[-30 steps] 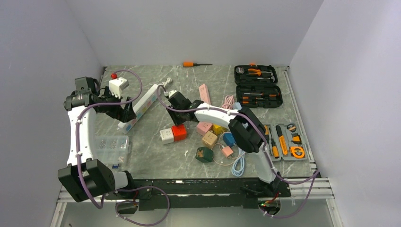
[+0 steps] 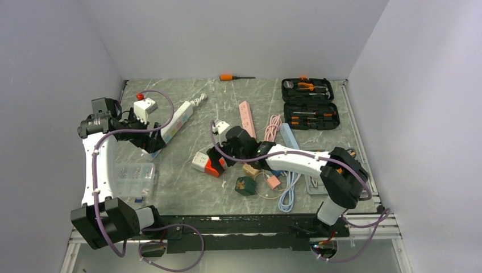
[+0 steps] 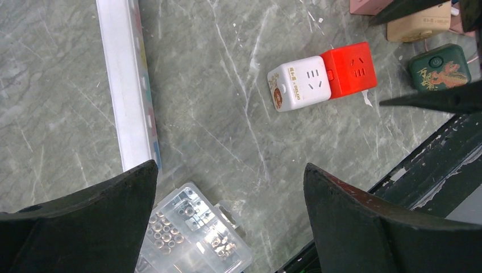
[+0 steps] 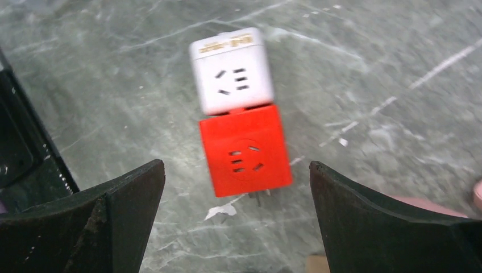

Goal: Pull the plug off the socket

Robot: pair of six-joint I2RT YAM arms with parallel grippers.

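Observation:
A white cube socket [image 3: 301, 85] and a red cube adapter [image 3: 349, 71] sit joined end to end at the middle of the mat. In the right wrist view the white one [image 4: 232, 77] lies beyond the red one [image 4: 244, 153]. My right gripper [image 2: 216, 156] hangs open just over the red cube, which lies between and ahead of its fingers in that view. My left gripper [image 2: 150, 139] stands open over the left side, with nothing between its fingers.
A long power strip [image 3: 125, 85] and a clear parts box [image 3: 193, 239] lie left. A green cube [image 2: 245, 186], other adapters, cables and tool cases crowd the right. Bare mat lies left of the socket pair.
My right arm has moved toward the front and right, its gripper rising over the red cube. My left arm has shifted only slightly.

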